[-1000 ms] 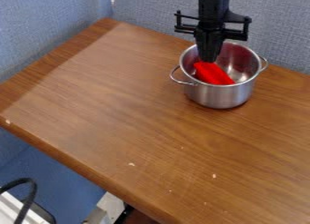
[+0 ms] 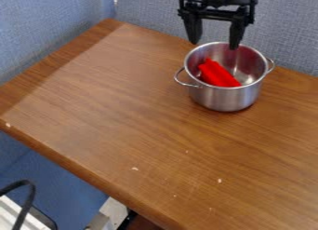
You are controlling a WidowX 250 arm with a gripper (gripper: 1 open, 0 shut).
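Note:
My black gripper point(image 2: 215, 29) is open above a steel pot point(image 2: 224, 98) at the back right of the wooden table, its two fingers spread apart with nothing between them. Inside the pot lies an elongated red object point(image 2: 218, 74), resting at a slant on the bottom.
The wooden table point(image 2: 112, 122) is bare to the left of and in front of the pot. Padded blue-grey walls point(image 2: 56, 29) stand behind and to the left. A white object with a black cable point(image 2: 19, 215) is off the table at the lower left.
My gripper has risen from low over the pot to above it, and its fingers have spread apart. The red object remains in the pot.

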